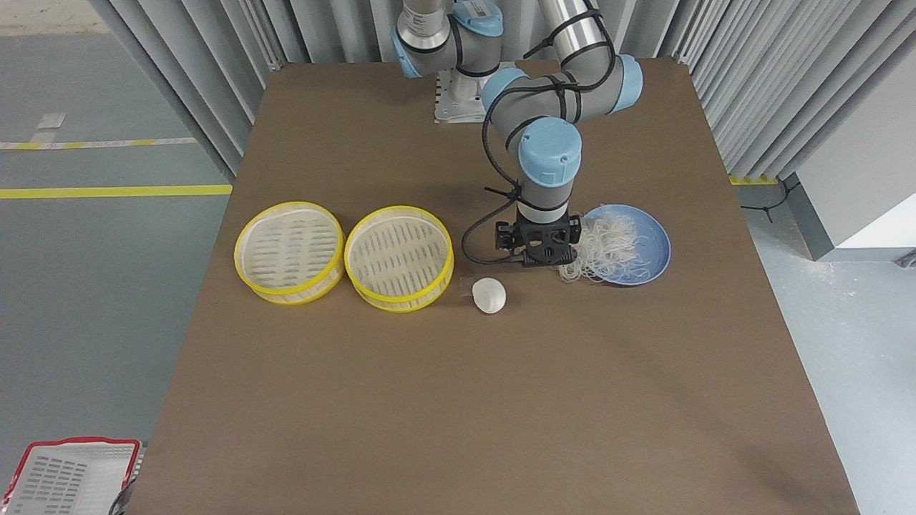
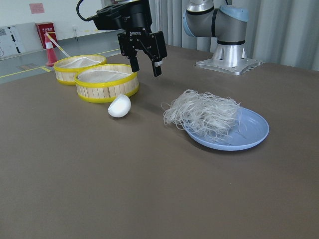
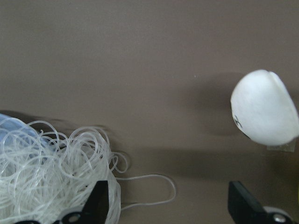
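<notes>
A white rounded object point(image 1: 489, 295) point(image 2: 119, 106) point(image 3: 264, 107) sits on the brown table, left of my gripper in the front view, beside a clear patch. The black gripper point(image 1: 537, 250) point(image 2: 146, 67) hangs above the table, its fingers apart with nothing between them. Beside it a blue plate point(image 1: 650, 244) point(image 2: 251, 132) holds a tangle of white strands point(image 1: 601, 249) point(image 2: 204, 112) point(image 3: 51, 172), which spills over the rim. Two round yellow-rimmed baskets point(image 1: 397, 256) point(image 1: 288, 252) stand side by side at the left.
The front half of the table point(image 1: 489, 403) is clear. The base of my arm point(image 1: 455, 94) stands at the back. A red-rimmed crate point(image 1: 69, 472) is off the table at the lower left.
</notes>
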